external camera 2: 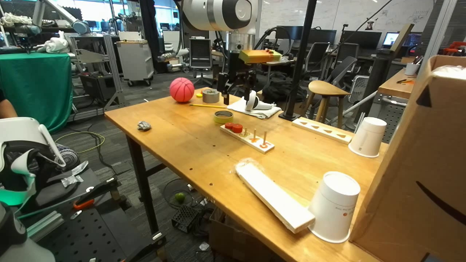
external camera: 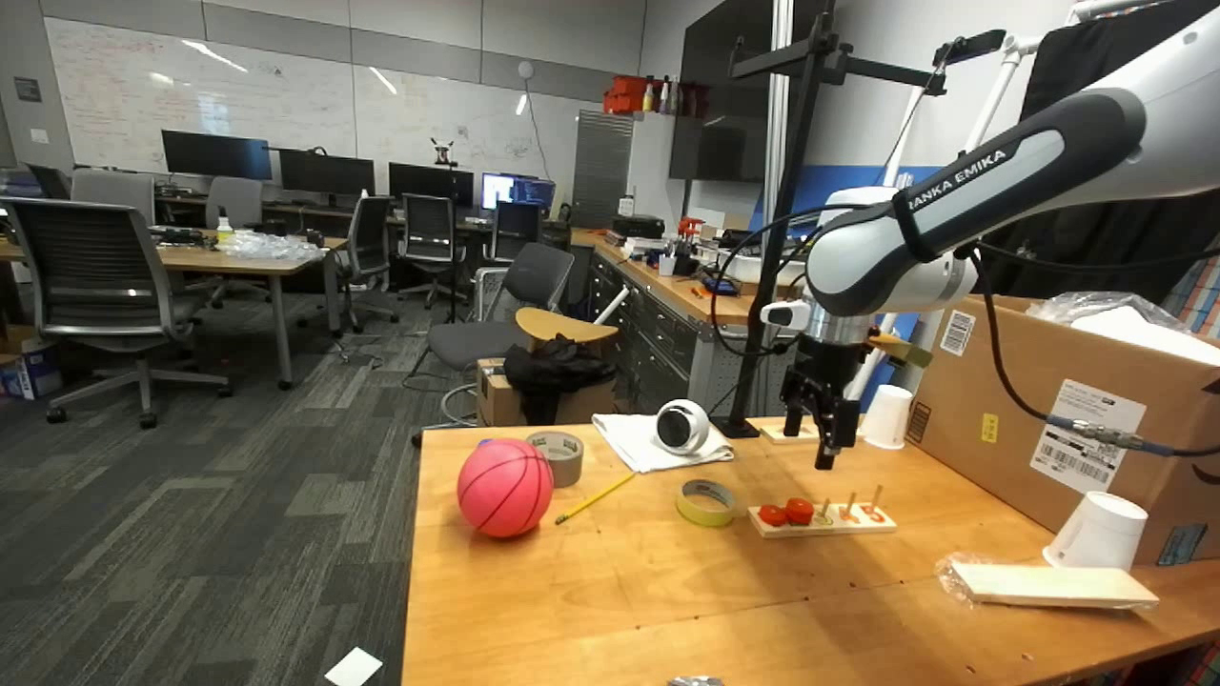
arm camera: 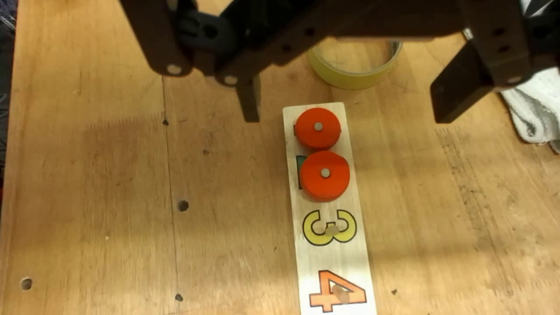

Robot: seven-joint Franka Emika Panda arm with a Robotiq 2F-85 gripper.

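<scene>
A narrow wooden peg board (arm camera: 336, 257) with printed numbers lies on the table, its visible 3 and 4 uncovered. Two red discs sit on its first pegs: an end disc (arm camera: 318, 129) and a second disc (arm camera: 325, 176) beside it, partly over a green print. Bare pegs (external camera: 849, 503) stand along the rest of the board. My gripper (external camera: 809, 444) hangs above the table, clear of the board, with its fingers pointing down. Wide apart in the wrist view, the fingers (arm camera: 250, 102) of the open gripper have nothing between them.
Close to the board's disc end lies a yellow tape roll (external camera 2: 223, 116). A white cloth (external camera 2: 257, 109), grey tape roll (external camera 2: 210, 95), pencil (external camera: 595, 498) and pink ball (external camera: 504, 488) lie beyond. White cups (external camera 2: 335, 206), a wrapped plank (external camera: 1047, 583) and a large box stand across the table.
</scene>
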